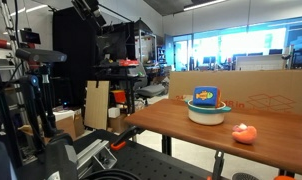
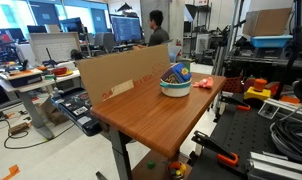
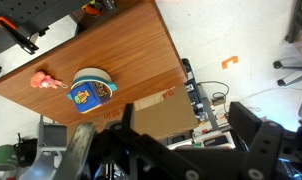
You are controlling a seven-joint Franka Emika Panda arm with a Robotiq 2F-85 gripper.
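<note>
On the wooden table stands a white pot with a teal rim [image 1: 207, 115], and a blue box with a colourful fish picture [image 1: 206, 96] sits in its opening. A pink-red toy [image 1: 244, 133] lies apart from the pot, near the table's front edge. From above, the wrist view shows the pot [image 3: 93, 76], the blue box [image 3: 85, 97] and the pink toy [image 3: 45, 80] at the left. My gripper is high up, its dark fingers spread at the bottom of that view, with nothing seen between them. Whatever lies inside the pot is mostly hidden.
A cardboard panel [image 2: 141, 78] stands along one side of the table [image 2: 151, 118]. Much of the tabletop is bare. Black equipment and cables [image 2: 291, 130] crowd the robot's side, and a person [image 2: 157, 30] is in the background.
</note>
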